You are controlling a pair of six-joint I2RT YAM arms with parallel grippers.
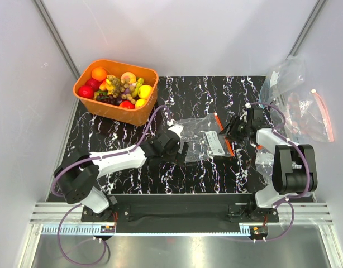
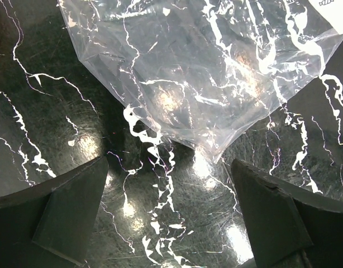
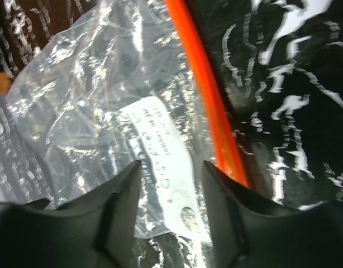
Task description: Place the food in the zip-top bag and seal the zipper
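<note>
A clear zip-top bag [image 1: 196, 139] with a white label [image 1: 213, 142] and orange zipper [image 3: 213, 111] lies flat in the middle of the black marble table. My left gripper [image 1: 180, 151] is open at the bag's left end; in the left wrist view a bag corner [image 2: 210, 139] lies just beyond its fingers, nothing held. My right gripper [image 1: 230, 128] is over the zipper end, fingers apart in the blurred right wrist view, with no clear sign of anything between them. An orange bin [image 1: 138, 114] of mixed fruit stands at the back left.
More clear bags [image 1: 297, 111] lie along the right edge, some partly under my right arm. The back middle of the table [image 1: 188, 92] and its front left are free.
</note>
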